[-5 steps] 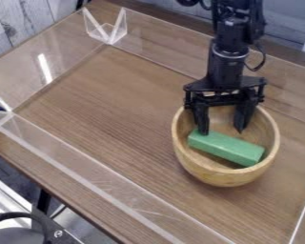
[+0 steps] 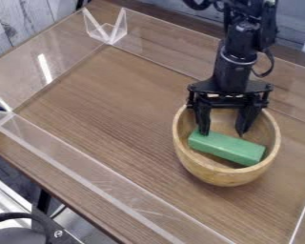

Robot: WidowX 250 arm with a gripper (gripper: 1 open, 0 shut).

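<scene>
A round wooden bowl [image 2: 219, 173] stands on the right half of the table. A green rectangular block [image 2: 228, 147] lies inside it. My black gripper [image 2: 225, 122] hangs down into the back of the bowl from above, its fingers spread apart just over and behind the block, with nothing visibly held between them.
The brown tabletop [image 2: 98, 133] is clear to the left of the bowl. A clear angular holder [image 2: 107, 29] stands at the back left. The table's edge runs along the left, with black cables at the lower left.
The gripper has shifted very slightly within the bowl; the green block appears nearly in the same place.
</scene>
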